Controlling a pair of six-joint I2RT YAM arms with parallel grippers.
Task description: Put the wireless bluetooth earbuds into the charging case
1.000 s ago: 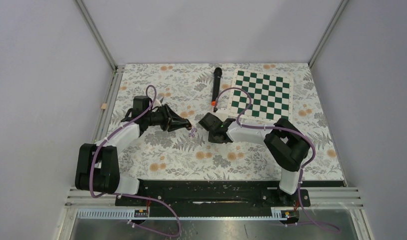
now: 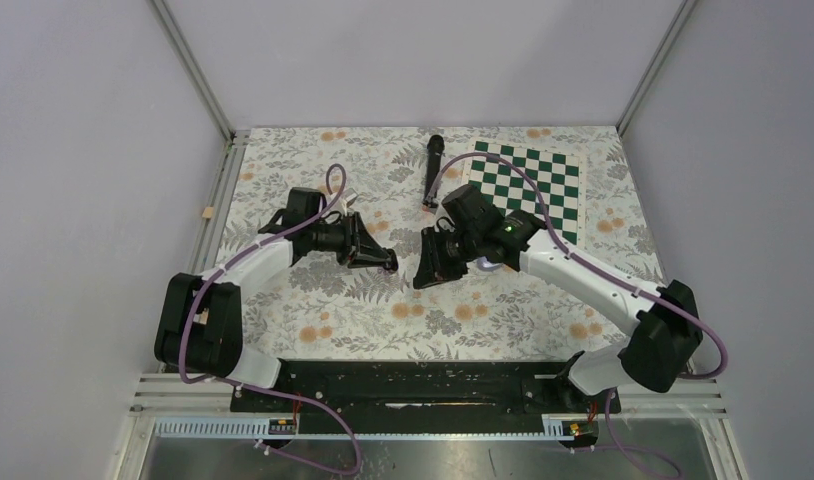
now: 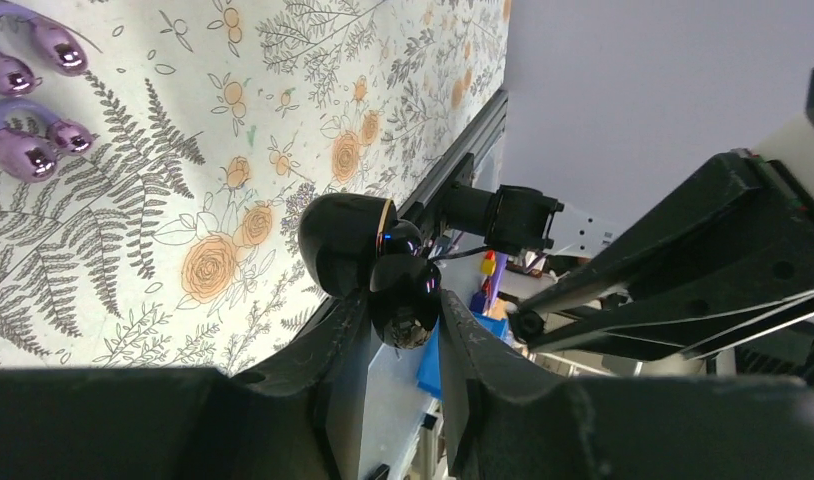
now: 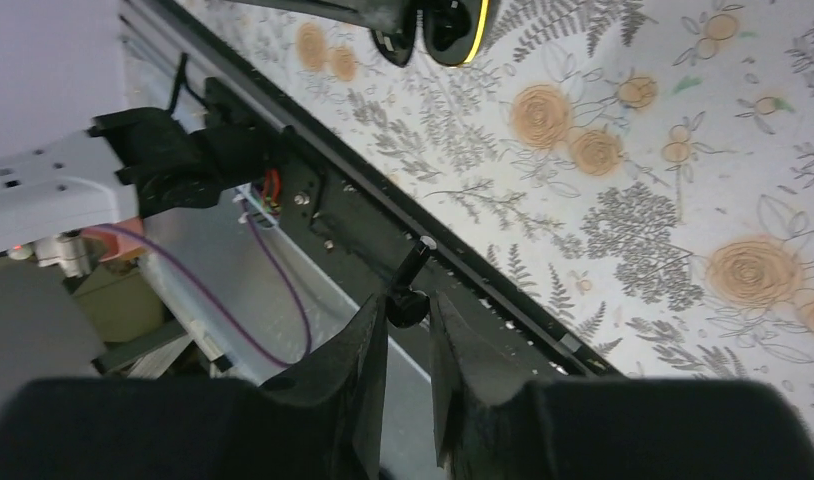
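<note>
My left gripper is shut on the open black charging case (image 3: pixel 341 240), held above the table in the left wrist view; the case (image 4: pixel 453 25) also shows at the top of the right wrist view. My right gripper is shut on a black earbud (image 4: pixel 406 306) with a stem pointing up and a silvery tip, held off the table. In the top view the grippers face each other near the middle, the right slightly right of and below the case (image 2: pixel 390 260).
Purple glossy clips (image 3: pixel 23 150) lie on the floral table (image 2: pixel 313 320). A black microphone (image 2: pixel 434 165) and a green checkerboard (image 2: pixel 523 170) lie at the back. The table's front edge runs below both grippers.
My left gripper has moved rightward and slightly down in the top view, carrying the case. My right arm has changed pose markedly, its upper parts shifting right and larger in view.
</note>
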